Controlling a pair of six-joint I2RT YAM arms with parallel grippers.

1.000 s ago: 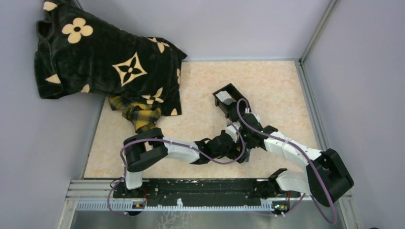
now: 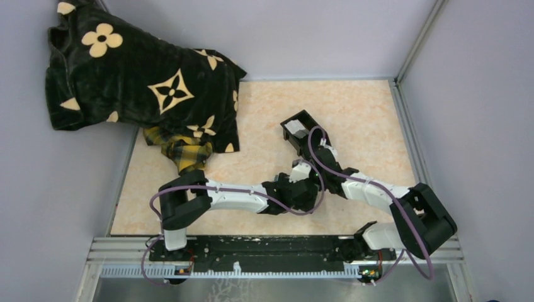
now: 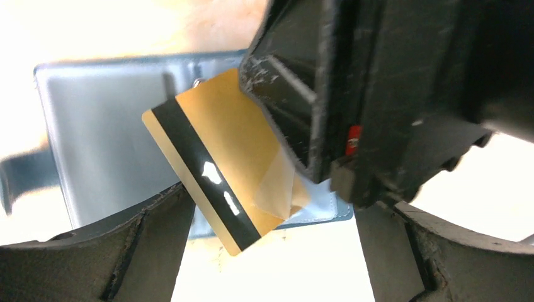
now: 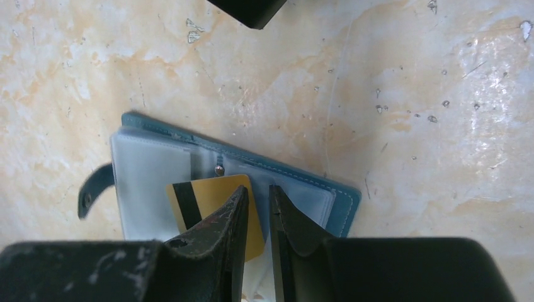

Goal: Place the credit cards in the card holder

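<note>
A blue-grey card holder (image 3: 107, 126) with clear sleeves lies open on the mat. A gold card with a black stripe lies on it, partly under a sleeve as seen in the right wrist view (image 4: 214, 195). My left gripper is open over the holder, its fingers either side of the card's lower end. My right gripper is part open above the card and holder, its fingertips a little apart; whether they touch the card is unclear. Its dark body fills the upper right of the left wrist view.
A black open box (image 2: 306, 117) with pale items inside stands just beyond the grippers. A dark patterned blanket (image 2: 126, 75) and yellow plaid cloth (image 2: 186, 151) cover the back left. The back right of the mat is clear.
Both arms have shifted a little in the top view: the left toward the left, the right slightly up and left.
</note>
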